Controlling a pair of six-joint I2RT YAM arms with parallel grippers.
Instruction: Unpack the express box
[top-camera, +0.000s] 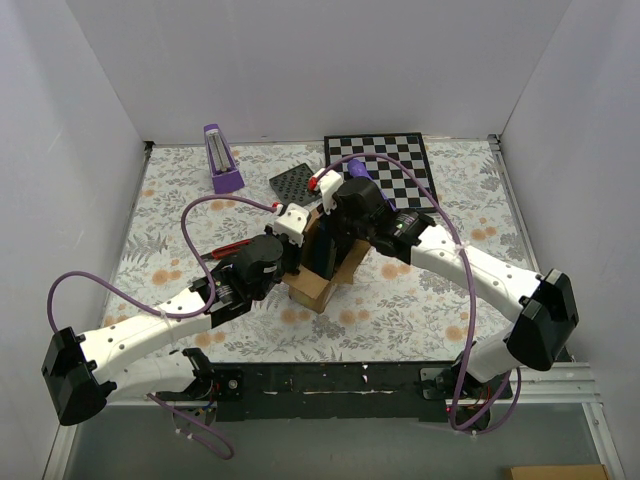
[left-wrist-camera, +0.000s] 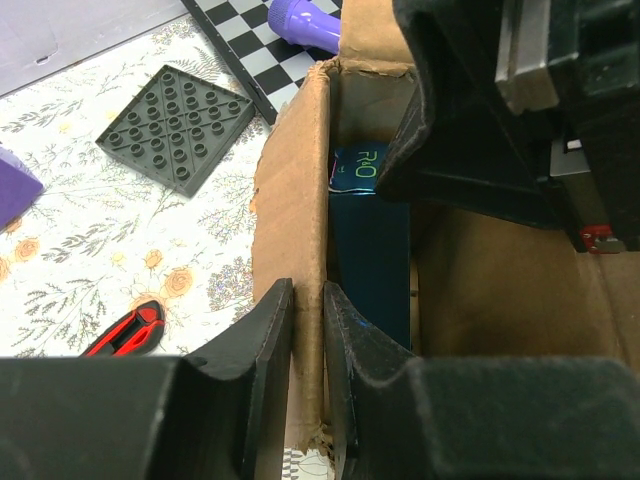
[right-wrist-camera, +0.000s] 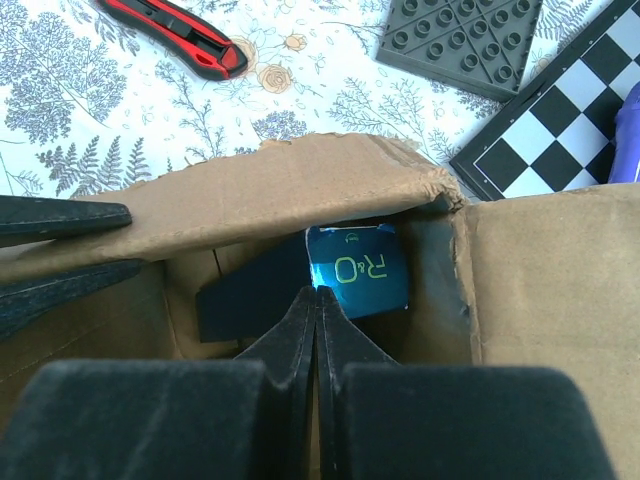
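An open cardboard carton (top-camera: 312, 289) stands mid-table between my arms. Inside it, against the wall by the left gripper, leans a dark blue box marked R&O (right-wrist-camera: 358, 270). My left gripper is shut on the carton's upright flap (left-wrist-camera: 288, 200), one finger on each side of it. Over the carton's opening, my right gripper has its fingertips together with nothing between them. In the right wrist view the tips overlap the lower edge of the blue box's lettered end, so the gap in depth cannot be told.
Beyond the carton lie a grey studded plate (top-camera: 294, 184), a checkered board (top-camera: 385, 165) and a purple cylinder (left-wrist-camera: 305, 24). A red cutter (left-wrist-camera: 128, 330) is left of the carton, and a purple holder (top-camera: 222, 160) stands farther back. Front right table is clear.
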